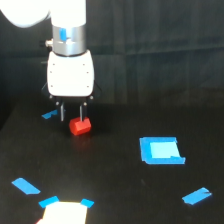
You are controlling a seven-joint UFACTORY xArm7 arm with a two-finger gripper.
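A small red block (80, 127) sits on the dark tabletop at left of centre. Just above it hangs my gripper (72, 117), pointing down with its two fingers spread apart. The right fingertip appears close to the block's upper edge; whether it touches cannot be told. The left finger stands a little to the left of the block. Nothing is clearly held.
To the right lies a pale square bordered by blue tape (162, 139). Several strips of blue tape (197, 196) mark the table. A whitish object (64, 213) shows at the bottom edge. The middle of the table is clear.
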